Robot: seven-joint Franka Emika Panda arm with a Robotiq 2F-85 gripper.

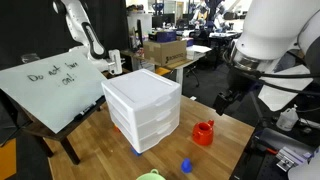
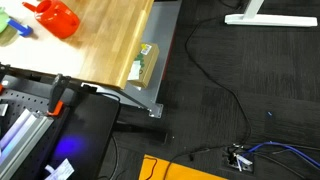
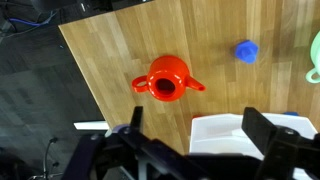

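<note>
A red pot with a spout and a handle (image 3: 167,78) rests on the wooden table. It also appears as a red pot (image 1: 203,133) right of the white drawer unit, and at the upper left in exterior view 2 (image 2: 57,18). My gripper is open above the table, its dark fingers (image 3: 137,118) spread wide with nothing between them. In the wrist view the pot lies beyond the fingertips, apart from them. In exterior view 1 the gripper (image 1: 229,105) hangs higher than the pot and to its right.
A small blue object (image 3: 246,51) and a green cup-like item (image 1: 151,175) share the table. The white drawer unit (image 1: 143,108) stands beside them, with a tilted whiteboard (image 1: 52,88) behind. Bare wood surrounds the pot; the table edge (image 2: 140,45) is close by.
</note>
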